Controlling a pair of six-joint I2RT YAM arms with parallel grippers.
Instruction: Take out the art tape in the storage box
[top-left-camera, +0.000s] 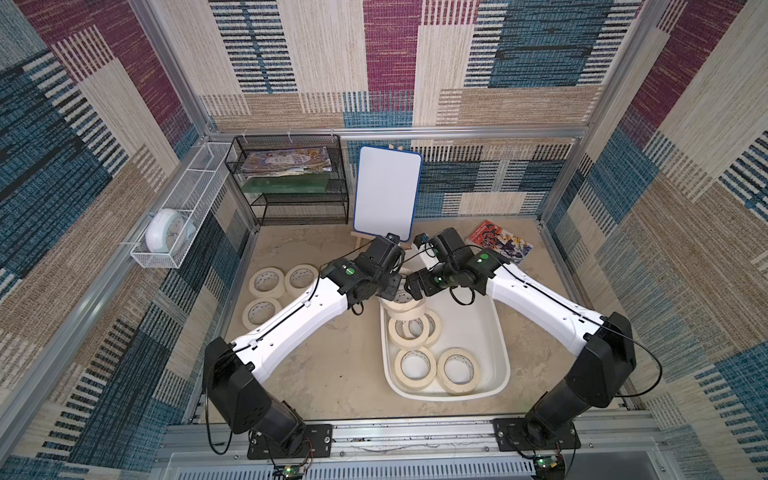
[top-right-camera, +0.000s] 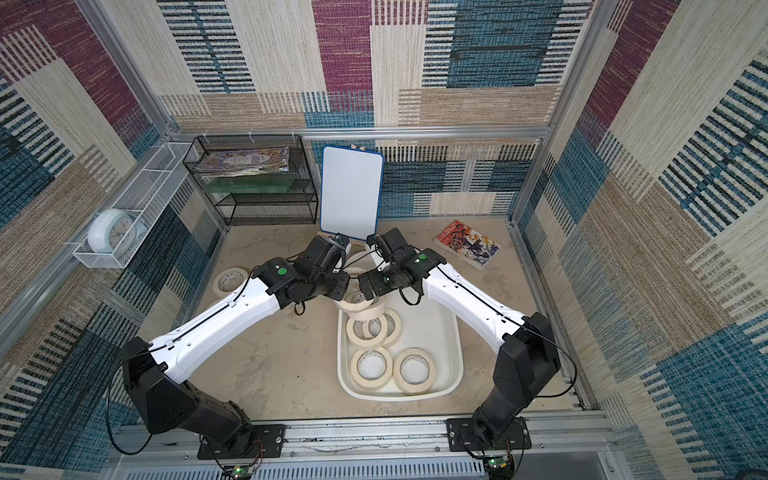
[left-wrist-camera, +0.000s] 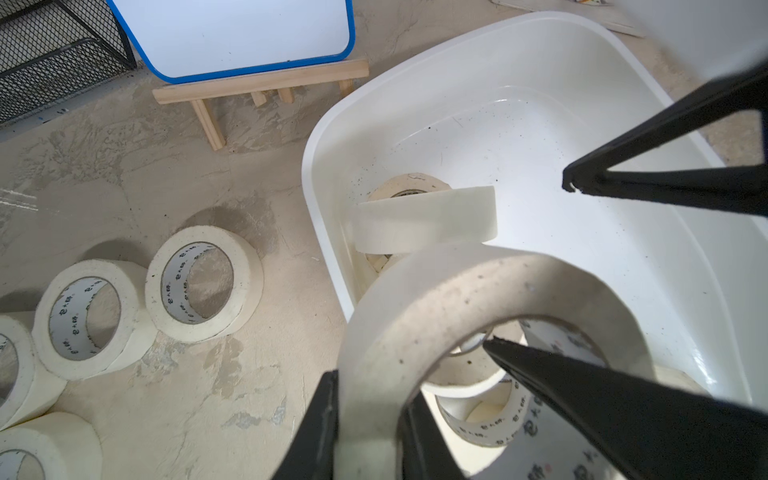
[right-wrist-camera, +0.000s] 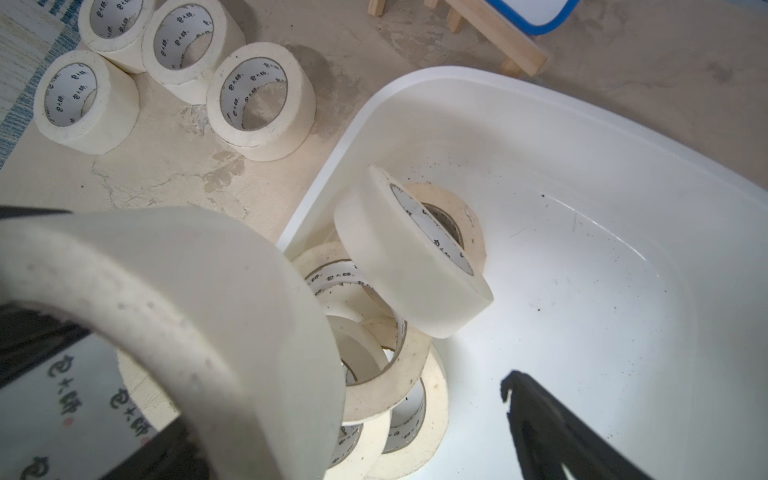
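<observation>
A cream tape roll (left-wrist-camera: 488, 276) hangs above the white storage box (left-wrist-camera: 313, 172). My left gripper has its two fingers against either side of the roll's wall and is shut on it. Facing it, my right gripper (top-left-camera: 414, 285) stands open. One of its fingers reaches into the roll's hole, while the other finger (right-wrist-camera: 540, 424) is well clear, over the bare box floor. Several rolls lie along the box's left side, including a tilted roll (right-wrist-camera: 412, 268) leaning on others. In front are two flat rolls, a left one (top-left-camera: 415, 368) and a right one (top-left-camera: 457, 371).
Several rolls stand on the table left of the box, among them one roll (left-wrist-camera: 204, 284) nearest it. A whiteboard (top-left-camera: 387, 192) on a wooden easel and a black wire rack (top-left-camera: 292, 200) are behind. The table between the loose rolls and the front edge is clear.
</observation>
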